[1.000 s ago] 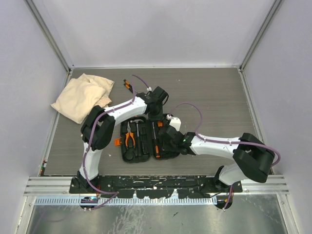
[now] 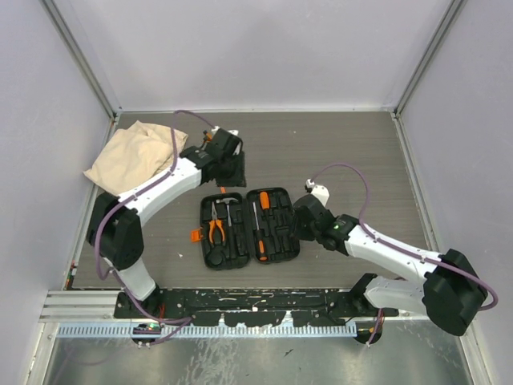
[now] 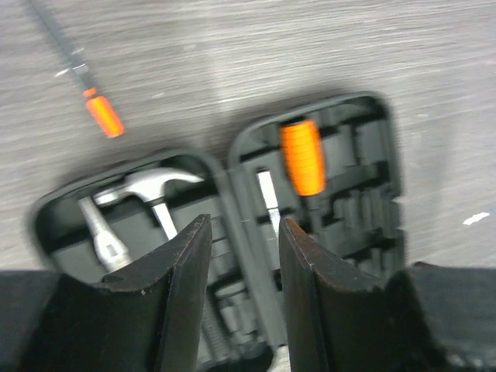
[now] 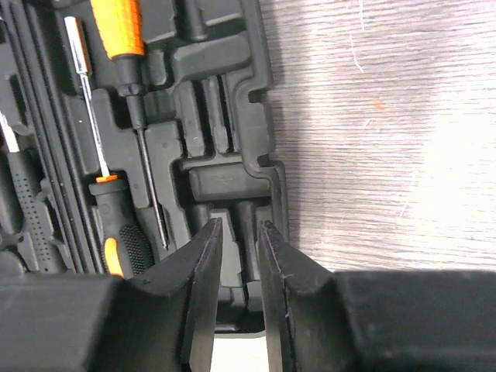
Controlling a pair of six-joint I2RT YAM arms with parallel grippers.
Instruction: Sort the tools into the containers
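Observation:
A black tool case lies unfolded, its left half (image 2: pixel 210 207) and right half (image 2: pixel 284 198) side by side. Orange pliers (image 2: pixel 212 233) and a hammer (image 3: pixel 151 184) sit in the left half. In the right half are an orange-handled screwdriver (image 4: pixel 120 27) and a black-and-orange screwdriver (image 4: pixel 124 232). Over the case's back edge hovers my left gripper, fingers apart and empty. My right gripper, also parted and empty, is above the right half's outer edge, where the slots are bare. A loose orange-ended tool (image 3: pixel 105 116) lies behind the case.
A beige cloth (image 2: pixel 136 160) is bunched at the back left. Behind my left gripper, partly hidden, lies another orange-and-black tool (image 2: pixel 208 137). The table (image 2: pixel 321 140) is bare at the back right. Walls close in both sides.
My left arm has swung left, away from the right half of the case. The right arm has drawn off to the right, uncovering more of that half and its orange-handled screwdriver.

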